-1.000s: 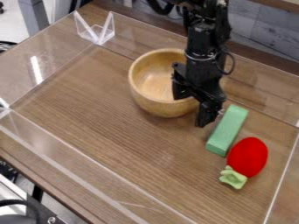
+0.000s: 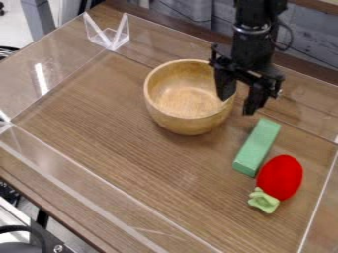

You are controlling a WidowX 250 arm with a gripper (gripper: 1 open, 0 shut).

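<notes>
A black robot arm comes in from the top, its gripper (image 2: 239, 77) above and at the right edge of a tan round bowl (image 2: 188, 102), with dark fingers pointing down; whether they are open or shut is hard to make out. A mint green block (image 2: 256, 148) lies right of the bowl, with a red oval object (image 2: 280, 176) beside it and a pale green piece (image 2: 263, 203) at that object's lower end.
The wooden table (image 2: 113, 173) is clear on the left and at the front. A small clear acrylic stand is at the back left. Dark cables show at the lower left corner.
The gripper has moved up and back in the view, away from the green block. The bowl and the other objects appear unmoved.
</notes>
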